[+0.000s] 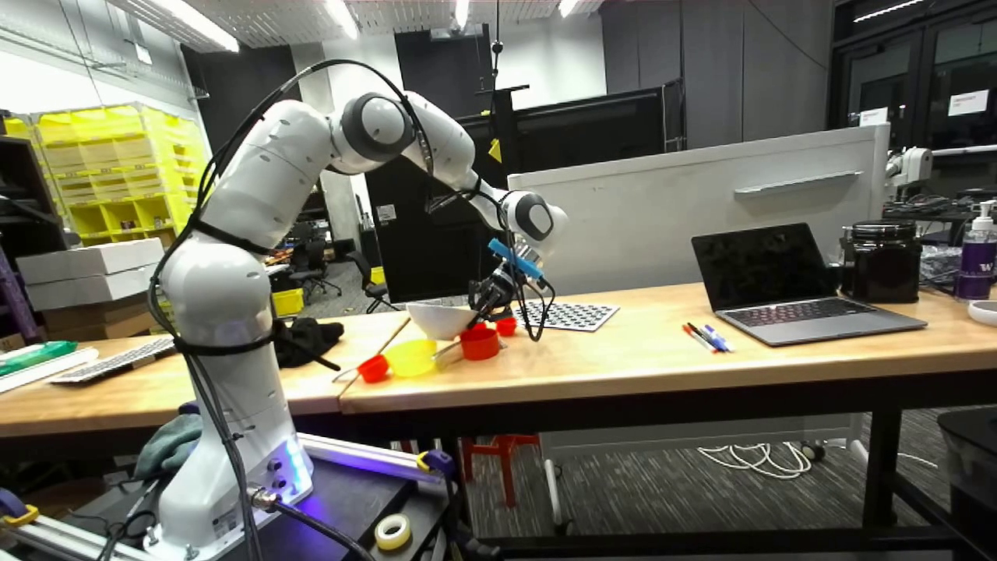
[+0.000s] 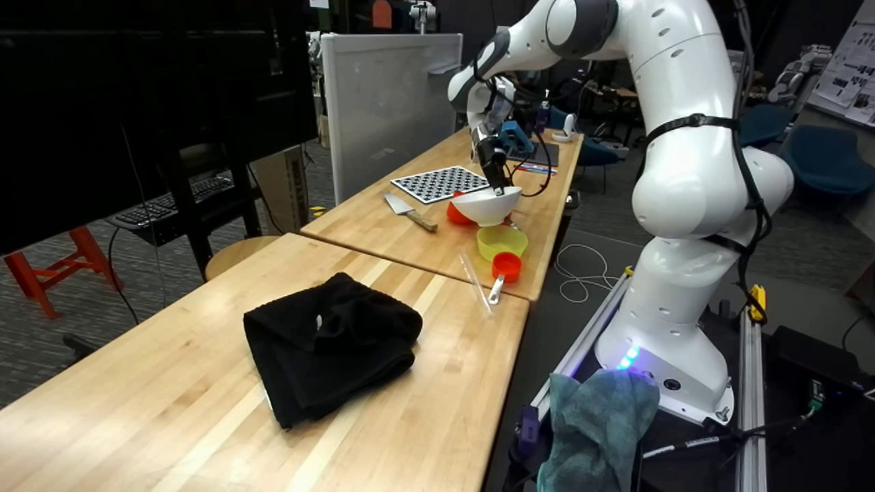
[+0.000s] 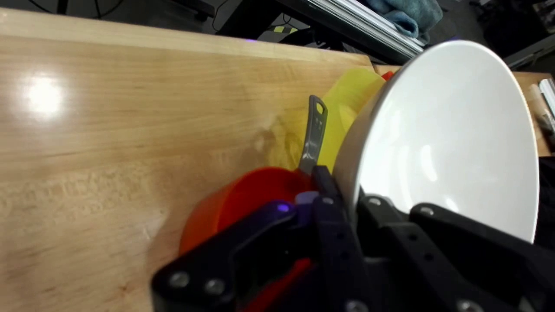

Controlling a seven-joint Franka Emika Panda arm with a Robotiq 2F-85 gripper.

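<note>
My gripper is shut on the wall of a white bowl, one finger on each side of its rim. In the wrist view the bowl is tilted, its glossy inside facing the camera and showing empty where visible. Exterior view 2 has the white bowl over the table beside a yellow bowl. Whether they touch is unclear. Close to my fingers stands a red cup, partly hidden by the gripper. A grey handle sticks out next to it.
A red measuring cup lies near the table's front edge. Behind the bowls are a knife-like tool and a checkered board. A black cloth and laptop lie farther off. Bare tabletop separates the cups from the pens.
</note>
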